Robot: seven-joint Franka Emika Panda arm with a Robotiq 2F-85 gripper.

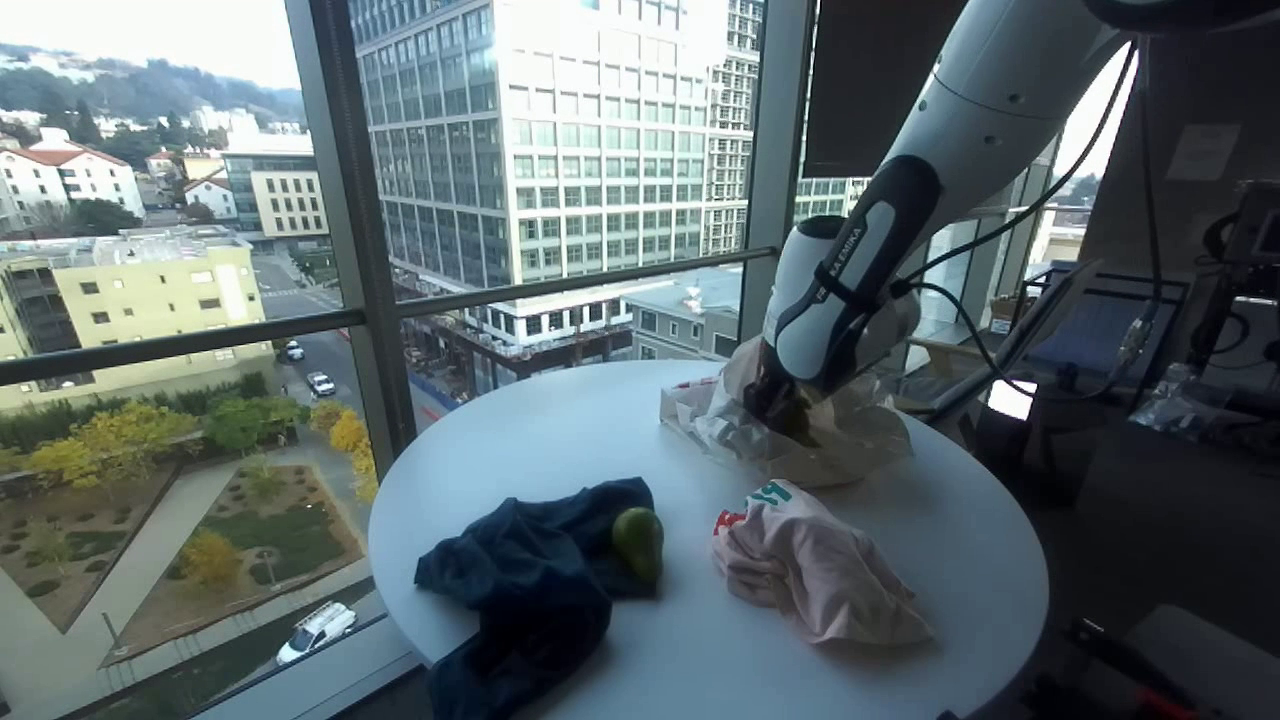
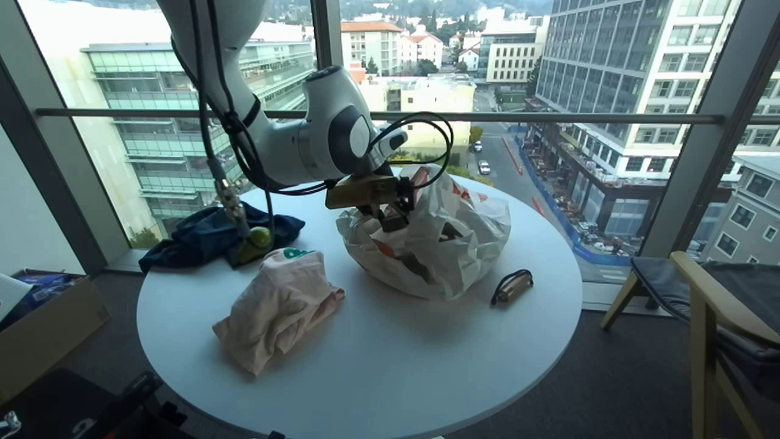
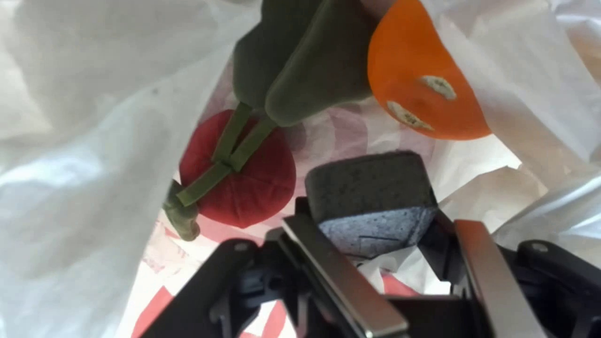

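In the wrist view, a dark grey block with a paler, speckled side sits between the fingers of my gripper, which is shut on it. Below it is the inside of a white plastic bag. A red, tomato-like toy with green stems lies in there, beside dark green soft pieces and an orange item. Seen from outside, my gripper is at the bag's mouth; the block cannot be made out there.
A dark blue cloth with a green pear-shaped item on it lies on the round white table. Nearer the bag is a crumpled pink cloth. A small brown item with a dark cord rests right of the bag.
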